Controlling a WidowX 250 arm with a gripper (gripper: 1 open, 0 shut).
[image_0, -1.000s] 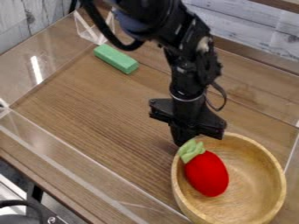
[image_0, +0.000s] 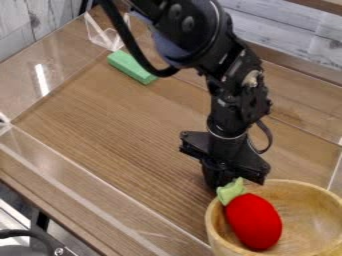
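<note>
A red object with a pale green top (image_0: 254, 220) lies in a yellow-tan bowl (image_0: 307, 205) at the lower right. My black gripper (image_0: 225, 168) is low over the table just behind the bowl, right by the green top. Its fingertips are hard to make out against the dark body, so whether the gripper is open or shut is unclear. A green block (image_0: 131, 66) lies at the upper left of the wooden table (image_0: 94, 150).
The left and middle of the table are otherwise clear. A pale wall or ledge runs along the upper right, behind the arm.
My gripper has shifted slightly and sits lower. The bowl and red object appear further down and right in the view.
</note>
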